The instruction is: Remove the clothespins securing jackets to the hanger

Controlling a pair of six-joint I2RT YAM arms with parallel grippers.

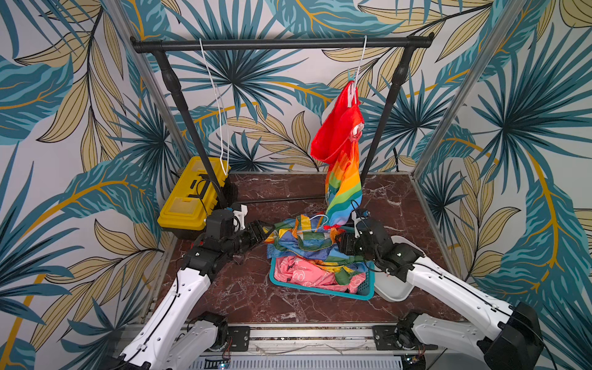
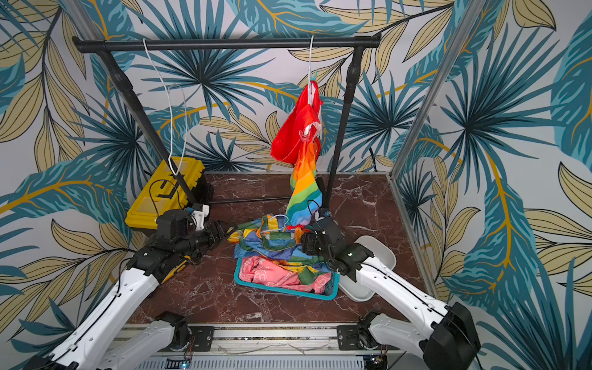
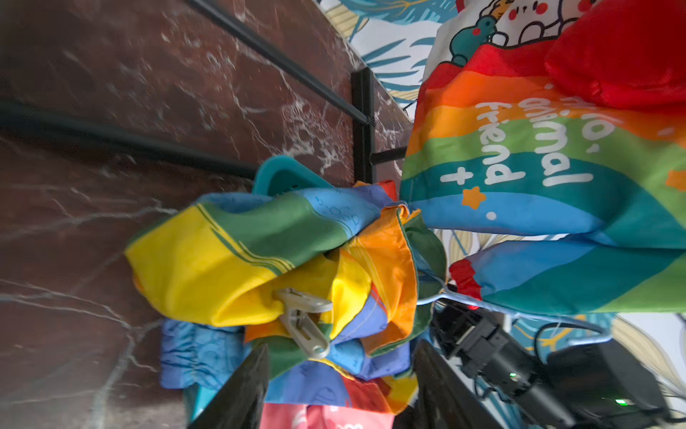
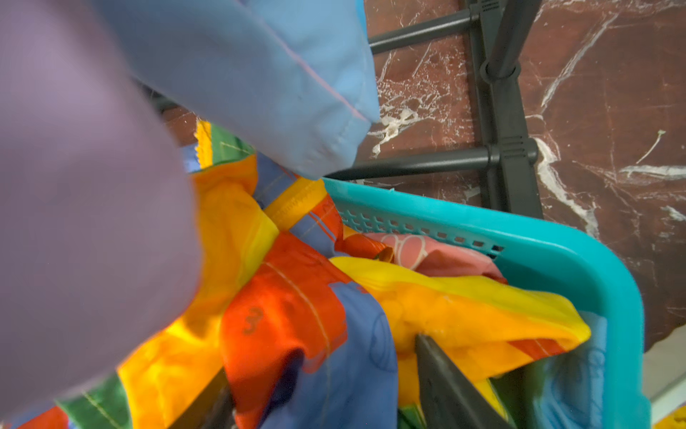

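Note:
A multicoloured jacket (image 1: 296, 237) lies heaped over the back of the teal basket (image 1: 363, 294), with a pale hanger (image 3: 521, 314) running into it. A grey clothespin (image 3: 303, 336) sits on its yellow and green cloth in the left wrist view. My left gripper is open beside the jacket's left end, its fingers apart and the pin ahead between them. The right gripper stands parted over the jacket's other end, with blue and red cloth showing between its fingers, not visibly pinched. A red rainbow jacket (image 1: 342, 135) hangs from the rack.
Pink cloth (image 1: 308, 274) fills the basket's front. A white tray (image 1: 397, 286) stands at its right, and a yellow toolbox (image 1: 194, 194) at the back left. An empty hanger (image 1: 215, 104) dangles from the rack bar (image 1: 277, 44). On the tabletop left of the basket lies a red and yellow object, partly hidden under my left arm.

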